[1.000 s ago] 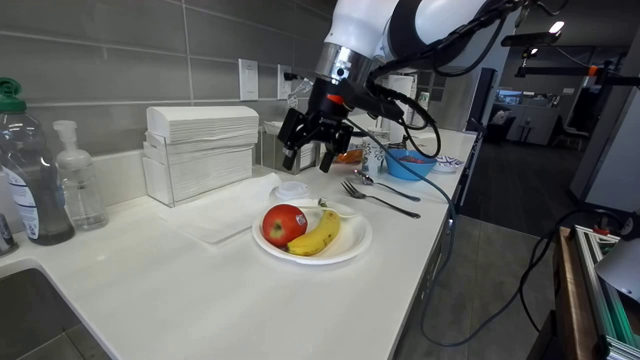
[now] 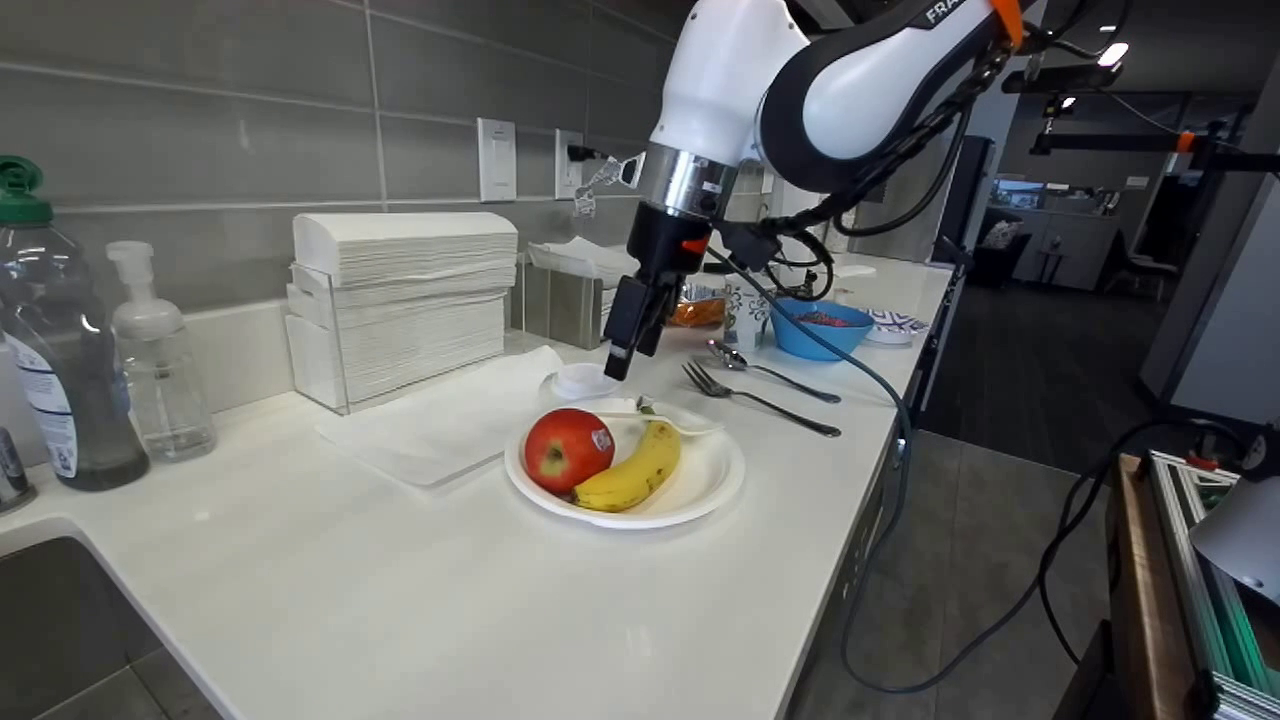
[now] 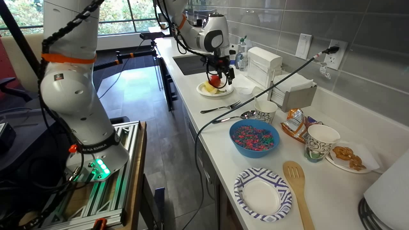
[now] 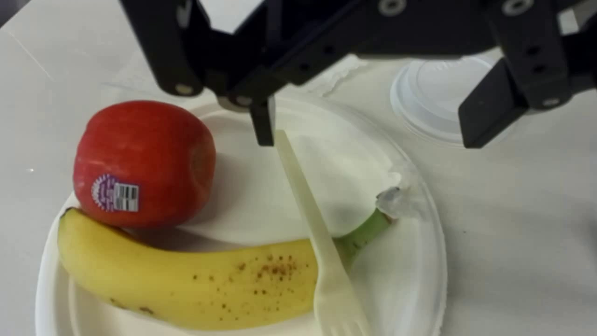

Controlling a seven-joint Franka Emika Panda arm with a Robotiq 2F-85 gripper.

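Note:
My gripper is open above the far rim of a white plate (image 4: 417, 246), its fingers spread wide with nothing between them. On that plate lie a red apple (image 4: 142, 162), a yellow banana (image 4: 184, 280) and a pale plastic fork (image 4: 313, 210) resting across the banana's stem end. In the wrist view one fingertip overlaps the end of the fork's handle; whether they touch cannot be told. A white cup lid (image 4: 428, 92) sits on the counter beside the plate, near the other finger.
Beside the plate lie a metal fork (image 3: 220, 108) and a spoon (image 3: 234, 117). A blue bowl (image 3: 253, 153), paper cups (image 3: 322, 138) and a patterned plate (image 3: 262, 195) stand farther along. Napkin stacks (image 2: 408, 312) line the wall. The counter in front of the plate is clear.
The gripper has turned at the wrist and come lower, nearer the plate and the lid. The fruit, plate and plastic fork have stayed where they were.

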